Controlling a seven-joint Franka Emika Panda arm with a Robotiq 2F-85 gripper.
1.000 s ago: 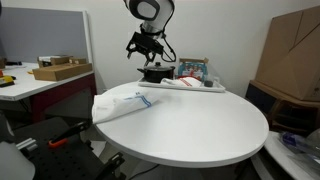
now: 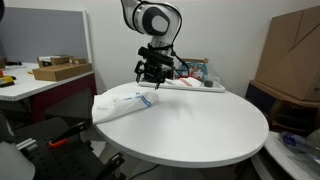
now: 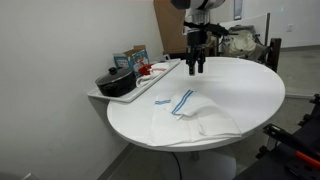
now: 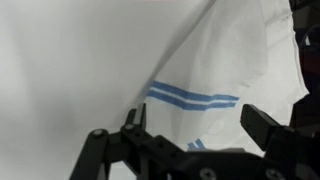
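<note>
A white towel with blue stripes [image 3: 195,118] lies partly folded on the round white table, near its edge. My gripper [image 3: 192,66] hangs above the table, over the towel's far side, clear of the cloth. In the wrist view the gripper has its fingers wide apart, with the towel [image 4: 235,65] and its striped part showing below and between them. Nothing is held. From the first exterior view, the gripper [image 2: 152,79] is above and just behind the towel [image 2: 120,104].
A tray [image 3: 126,96] at the table's far edge carries a black lidded pot [image 3: 117,80], a red-and-white cloth [image 3: 155,71] and colourful boxes. Most of the table [image 2: 205,130] is bare. Cardboard boxes [image 2: 62,69] stand off to the left.
My arm has come down, bringing the gripper lower and slightly to the right in the first exterior view, nearer the table. The towel has stayed in place.
</note>
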